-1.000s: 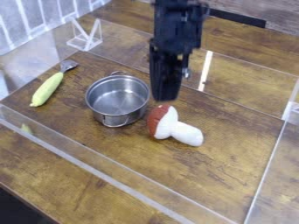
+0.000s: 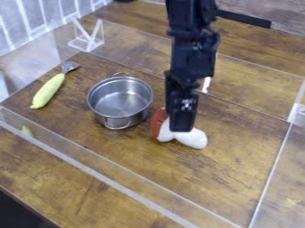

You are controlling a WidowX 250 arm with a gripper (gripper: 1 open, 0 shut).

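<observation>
My black gripper (image 2: 183,116) hangs over a red-and-white toy mushroom (image 2: 191,139), open, its fingers pointing down and hiding part of the toy. Left of it stands a steel pot (image 2: 119,100) on the wooden table (image 2: 143,183). A yellow corn cob (image 2: 48,92) lies at the far left.
A flat metal utensil head lies beyond the corn. A white piece (image 2: 87,37) sits at the back left by the clear barriers. The table's front and right parts are clear.
My gripper has come down from above to just over the toy mushroom, partly covering it. The pot and corn have not moved.
</observation>
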